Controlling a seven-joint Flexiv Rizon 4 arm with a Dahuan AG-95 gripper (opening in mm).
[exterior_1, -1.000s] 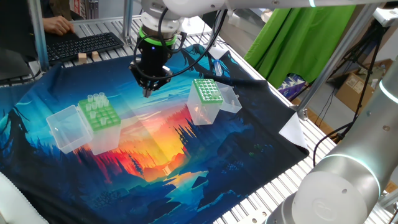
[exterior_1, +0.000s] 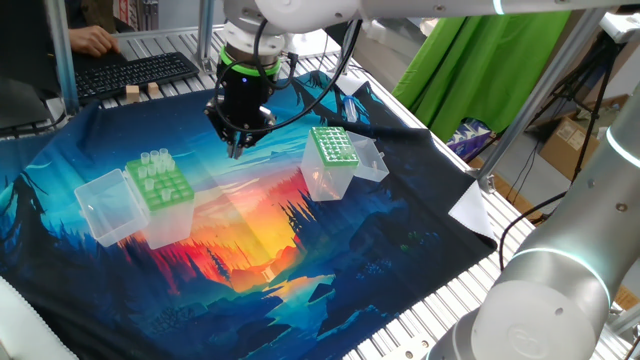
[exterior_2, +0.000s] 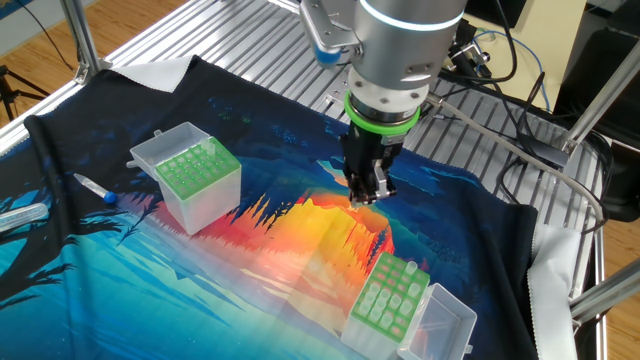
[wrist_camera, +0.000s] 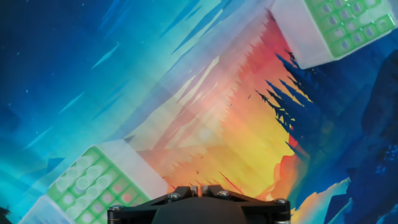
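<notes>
My gripper (exterior_1: 234, 153) hangs in the air over the cloth between two clear tip boxes. Its fingertips (wrist_camera: 194, 191) lie close together in the wrist view, with nothing visible held; in the second exterior view the gripper (exterior_2: 356, 203) is likewise above the cloth. One box (exterior_1: 170, 220) has a green rack whose tips stand up at one end, beside empty holes; the wrist view catches this rack (wrist_camera: 121, 198) at lower left. The other box (exterior_1: 328, 178) has a green rack (exterior_2: 197, 168) with empty holes across it and a single tip standing near one corner. Both lids are open.
A patterned cloth (exterior_1: 250, 255) covers the table, bare between the boxes. A blue-capped pen (exterior_2: 95, 188) lies beyond one box. A keyboard (exterior_1: 135, 75) with a person's hand (exterior_1: 90, 40) is at the back left.
The gripper has shifted very slightly to the left in the first exterior view. Both boxes have stayed where they were.
</notes>
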